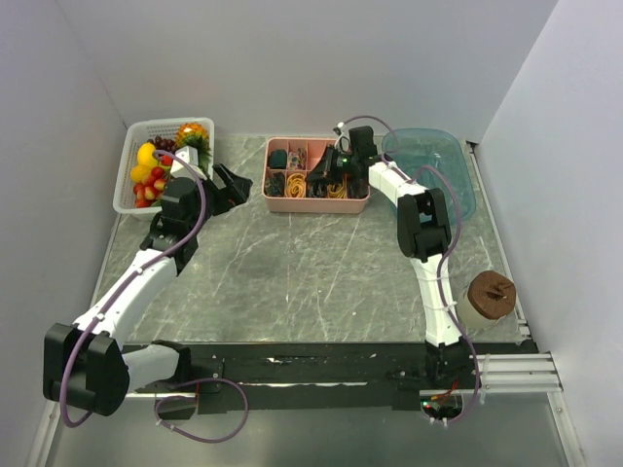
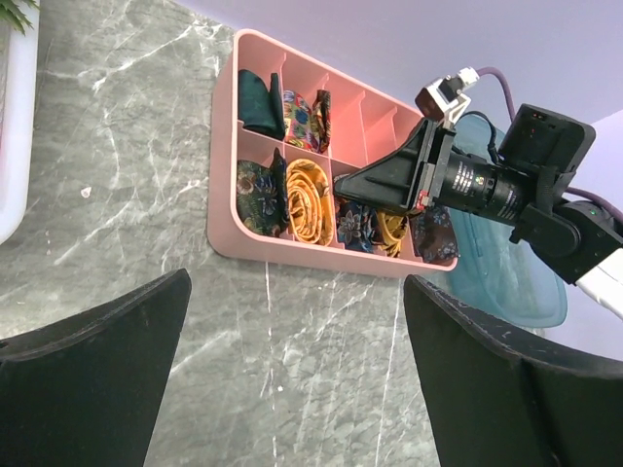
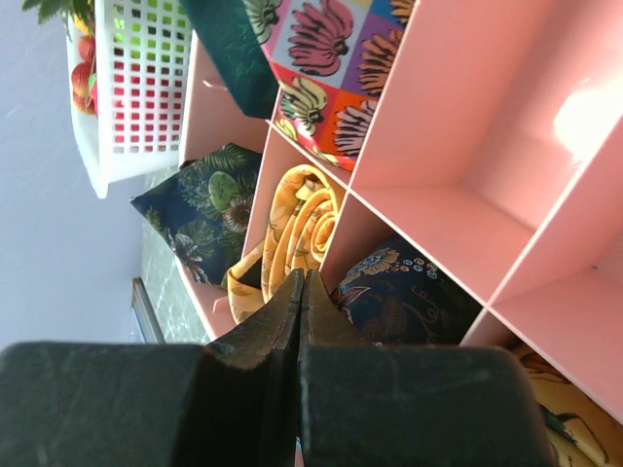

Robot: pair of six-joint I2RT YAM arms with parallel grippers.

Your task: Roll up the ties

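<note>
A pink divided box (image 1: 311,205) at the back middle holds rolled and folded ties: a yellow roll (image 2: 309,202), dark floral ties (image 3: 204,209), a colourful patterned one (image 3: 336,68) and a dark teal one (image 2: 259,102); some back compartments are empty. My right gripper (image 1: 321,173) is over the box's right half, shut, pointing down at a dark blue tie (image 3: 399,292); nothing clearly shows between its fingers. My left gripper (image 1: 230,187) stands open left of the box, above the counter, with the box visible beyond its fingers in the left wrist view.
A white basket of fruit (image 1: 136,199) stands at the back left, a blue translucent tub (image 1: 438,156) at the back right, a brown-lidded canister (image 1: 492,297) at the front right. The marble counter (image 1: 292,272) is clear in the middle.
</note>
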